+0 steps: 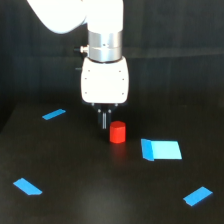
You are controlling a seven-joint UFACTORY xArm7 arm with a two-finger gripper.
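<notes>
A small red block-like object (117, 132) stands on the dark table near the middle of the camera view. My gripper (104, 127), below the white hand, points down just to the left of it. The narrow dark fingers appear close together, and nothing shows between them. The red object is outside the fingers, to their right; whether they touch it is hard to tell.
A light blue square (166, 150) lies to the right, with a darker blue strip (147, 150) at its left edge. Blue tape pieces mark the table at back left (54, 114), front left (28, 187) and front right (198, 196). The front middle is clear.
</notes>
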